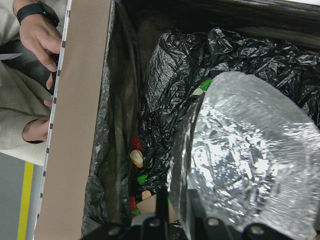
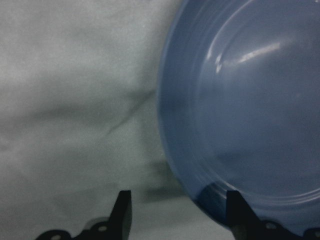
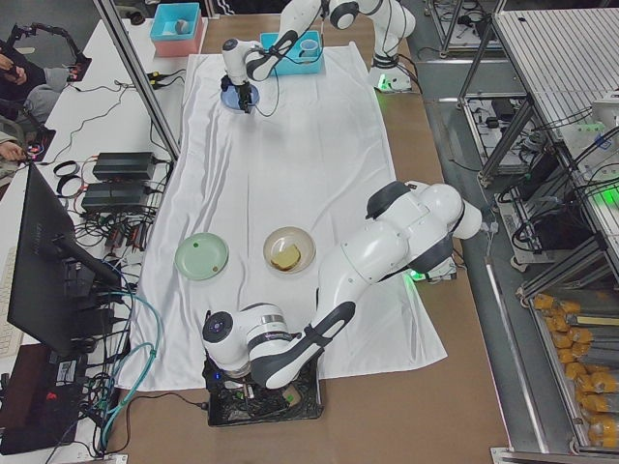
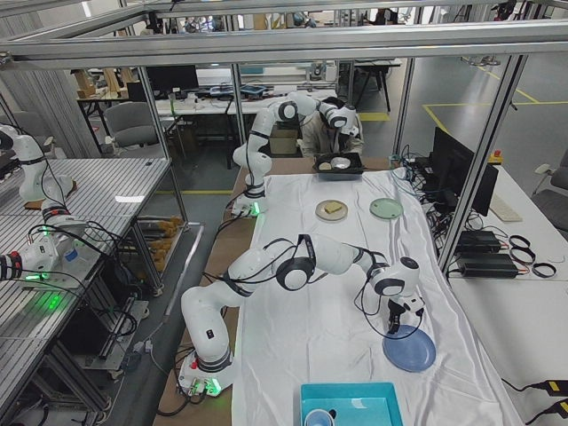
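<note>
In the left wrist view a crumpled silver foil item [image 1: 250, 150] fills the right side inside a black-bagged bin [image 3: 227, 411], my left gripper's fingertips at its lower edge; whether they grip it I cannot tell. My right gripper stands open at the rim of a blue plate [image 2: 250, 110], one finger over the plate, one over the cloth.
A green plate [image 3: 201, 256] and a beige plate with a yellow item [image 3: 289, 249] lie on the white cloth. A teal tray [image 4: 351, 399] with a cup stands at the far end. A person sits beside the bin.
</note>
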